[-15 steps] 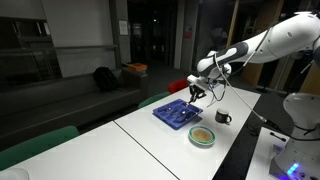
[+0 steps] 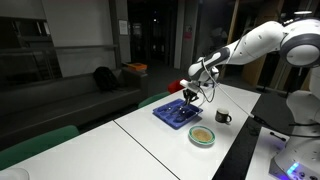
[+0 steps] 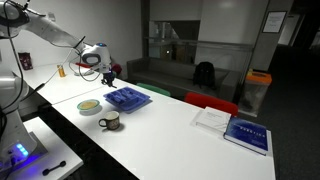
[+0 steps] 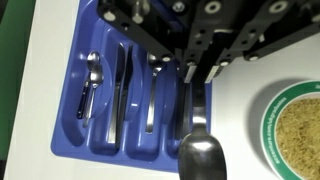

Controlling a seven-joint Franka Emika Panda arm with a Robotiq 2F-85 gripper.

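A large metal spoon (image 4: 203,152) is in my gripper, its dark bowl pointing toward the bottom of the wrist view. The fingers are shut on its handle, over the right side of a blue cutlery tray (image 4: 65,140). Smaller spoons (image 4: 94,75) and knives (image 4: 123,95) lie in the tray's compartments. In exterior view 1, the gripper (image 2: 190,97) is above the tray (image 2: 168,117); the spoon is too small to make out there. Right of the tray in the wrist view is a green-rimmed bowl (image 4: 272,135) with tan, grainy contents.
A mug (image 2: 222,117) stands on the white table (image 2: 130,150) beyond the bowl. Exterior view 2 shows a dark blue box or book (image 3: 247,133) and a white one (image 3: 211,120) farther along the table. Much of the table's middle is bare.
The arm has shifted a little to the left and slightly downward in exterior view 1. Tray, bowl and mug have stayed put.
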